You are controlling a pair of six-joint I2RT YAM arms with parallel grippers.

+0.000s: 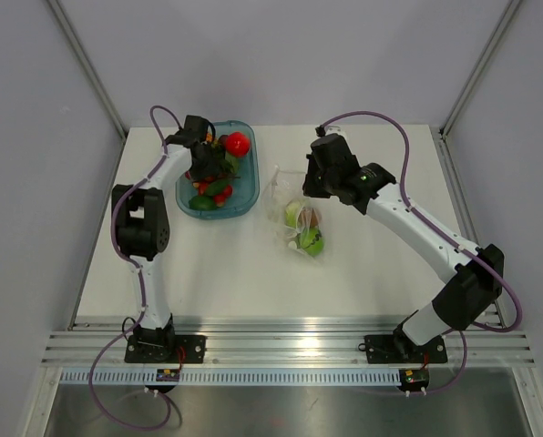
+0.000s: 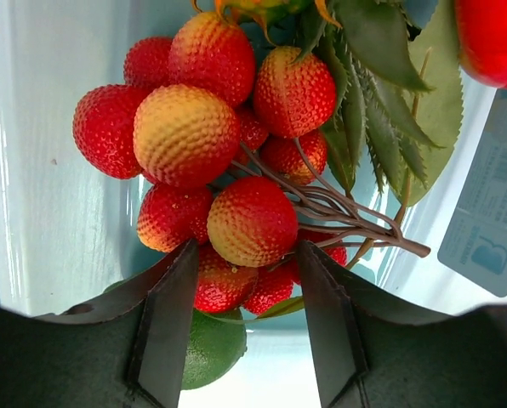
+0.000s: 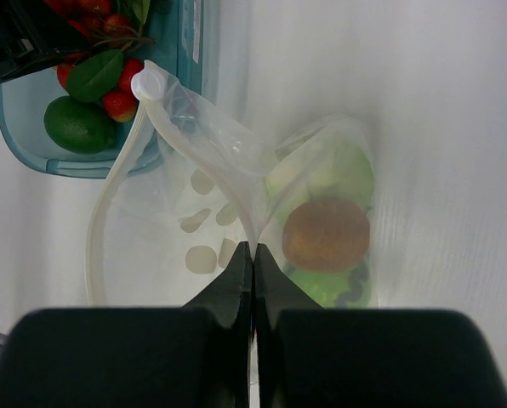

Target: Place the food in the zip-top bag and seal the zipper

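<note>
In the left wrist view a bunch of red-yellow lychees (image 2: 252,219) on brown stems lies in the blue tray (image 1: 244,193). Over it is my left gripper, its fingers apart on either side of one lychee; whether they touch it I cannot tell. The clear zip top bag (image 3: 164,229) stands with its mouth spread, a white zipper slider (image 3: 148,83) at one corner. My right gripper is shut on the bag's rim, a thin film between its fingertips. Inside the bag show a brown round item (image 3: 326,235) and green food (image 1: 310,241).
Also in the tray are a red tomato-like item (image 1: 237,144), a green avocado-like fruit (image 1: 201,203) and green leaves (image 2: 381,93). The white table (image 1: 208,273) is clear in front of the tray and to the right of the bag.
</note>
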